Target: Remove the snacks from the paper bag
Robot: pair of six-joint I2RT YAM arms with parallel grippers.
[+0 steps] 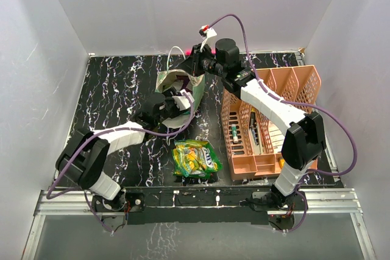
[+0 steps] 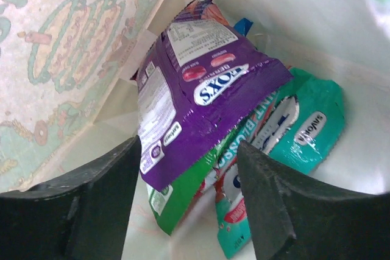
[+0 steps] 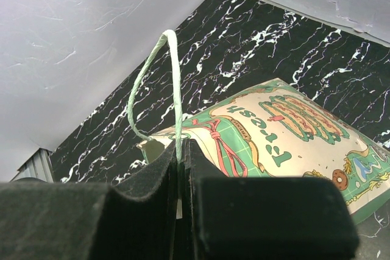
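Observation:
The paper bag (image 1: 198,92) lies on its side with its mouth facing the front; in the right wrist view its printed side (image 3: 292,138) faces up. My right gripper is shut on the bag's pale handle (image 3: 175,83), holding it up. My left gripper reaches into the bag, fingers parted around empty space, just in front of a purple snack packet (image 2: 195,83) lying on teal packets (image 2: 311,120) and a green one. A green and yellow snack bag (image 1: 196,159) lies on the table in front of the paper bag.
An orange organizer tray (image 1: 264,167) with pens and small items fills the table's right side. The marble surface at the left is clear apart from my left arm. Walls close in the back and both sides.

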